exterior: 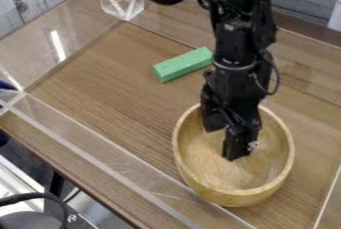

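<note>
A black robot arm comes down from the top of the camera view, its gripper (pixel 225 133) open and lowered inside a round wooden bowl (pixel 213 181) at the lower right. No object shows between its fingers, though the dark parts are hard to separate.
A green block (pixel 182 65) lies on the wooden table (pixel 100 94) behind and left of the bowl. The table's middle left is clear, with transparent strips along its edges and dark cables at the lower left.
</note>
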